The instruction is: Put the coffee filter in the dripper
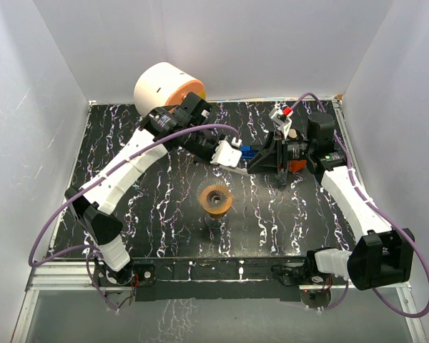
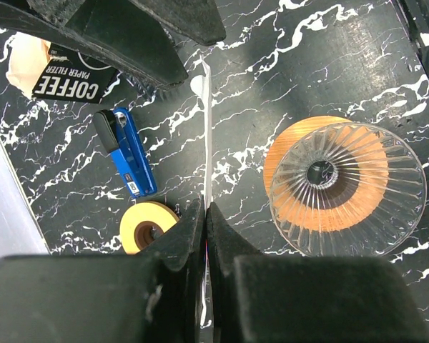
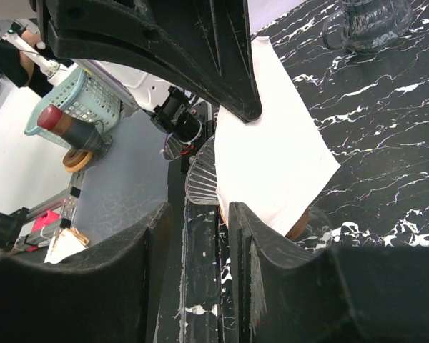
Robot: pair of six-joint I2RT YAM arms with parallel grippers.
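A white paper filter hangs above the table, edge-on in the left wrist view, with my left gripper shut on it. My right gripper is part open just to the right of the filter, nothing visible between its fingers. The glass dripper [image 1: 216,198], ribbed and clear on a wooden ring, stands below and in front of the two grippers in the top view, and at the right of the left wrist view.
A blue stapler [image 2: 129,157], yellow tape roll [image 2: 136,232] and coffee filter pack [image 2: 68,75] lie on the marble table. A glass mug [image 3: 368,25] stands apart. The front left is fairly clear.
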